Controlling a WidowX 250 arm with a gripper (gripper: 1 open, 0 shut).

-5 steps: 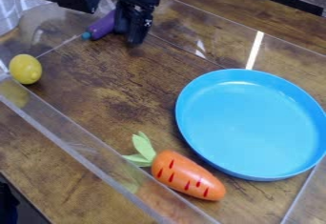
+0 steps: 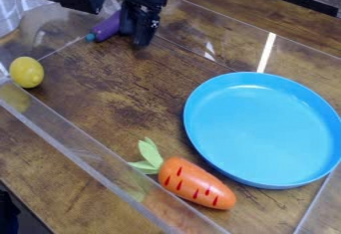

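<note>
At the top of the camera view my black gripper reaches down over a purple object near the back left. The gripper's dark fingers cover part of that object, and whether they touch it is hard to tell. Its shape is dark and cluttered, so the fingertips are unclear. A yellow lemon-like item lies at the left, a large blue plate at the right, and an orange toy carrot with pale leaves at the bottom.
A clear plastic wall runs along the left and front of the wooden surface. The middle of the wood between the lemon and the plate is free.
</note>
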